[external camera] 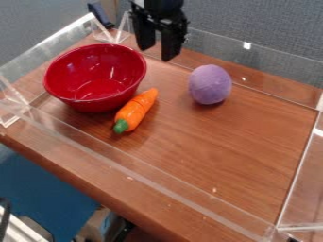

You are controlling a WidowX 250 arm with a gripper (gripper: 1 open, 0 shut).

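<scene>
A red bowl [96, 77] sits on the wooden table at the upper left. An orange carrot [136, 110] with a green tip lies just right of and below the bowl. A purple round object [210, 84] rests right of them. The black gripper [158, 43] hangs at the top, above and behind these things, fingers apart with nothing seen between them.
Clear low walls border the wooden table [214, 170]; its front and right areas are bare. A grey padded wall stands behind.
</scene>
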